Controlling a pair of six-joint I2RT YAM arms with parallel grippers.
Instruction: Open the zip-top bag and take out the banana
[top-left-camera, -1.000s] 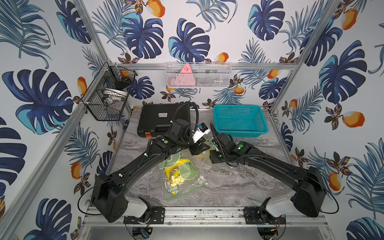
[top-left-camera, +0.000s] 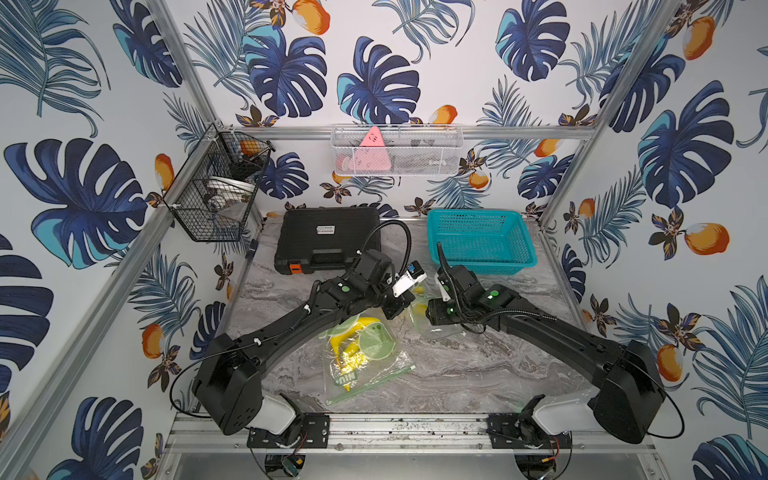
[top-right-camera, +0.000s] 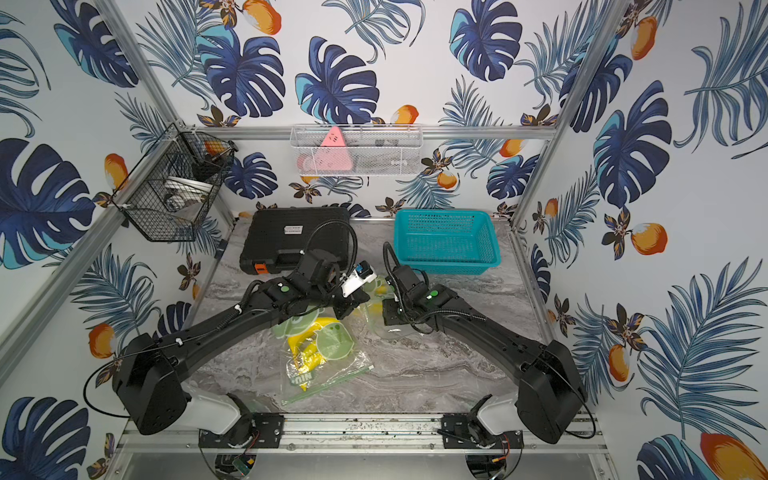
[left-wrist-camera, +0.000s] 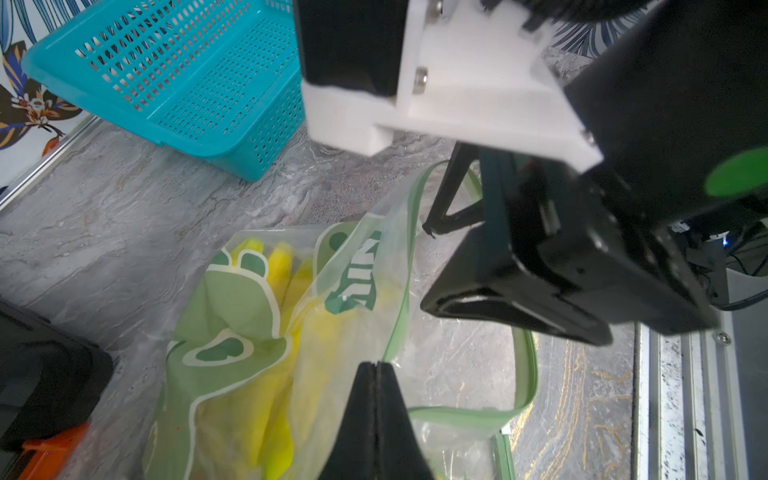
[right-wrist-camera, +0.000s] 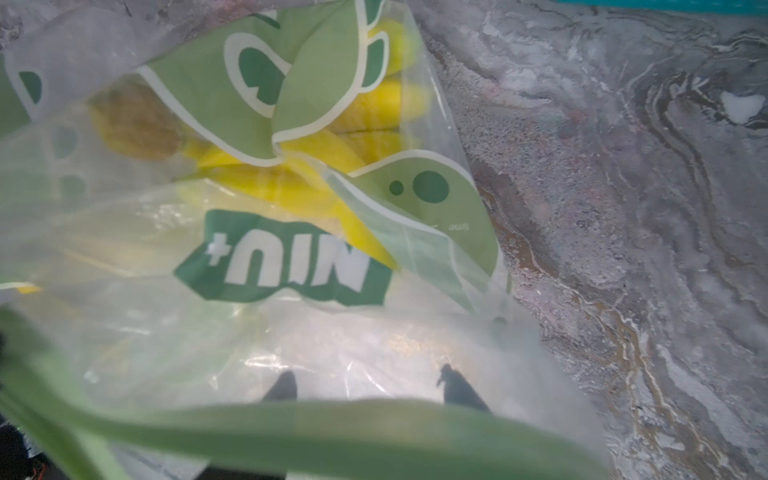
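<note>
A clear, green-printed zip bag (left-wrist-camera: 228, 296) with yellow bananas (right-wrist-camera: 268, 188) inside lies between my arms. Its green zip strip forms an open loop in the left wrist view. My right gripper stands part open at that mouth, fingertips past the strip, with no banana between them. The same gripper reaches in over the loop from the right in the left wrist view. Down at the bag's near edge my left gripper is shut; nothing shows between its fingers. From above, both arms cover much of this bag.
Another zip bag (top-left-camera: 360, 364) with yellow fruit lies flat at the left front. Behind are a black case (top-left-camera: 320, 232) and an empty teal basket (top-left-camera: 481, 240). The table's right front is clear.
Both grippers have shifted a little to the right over the last second. The other bag on the left has not moved.
</note>
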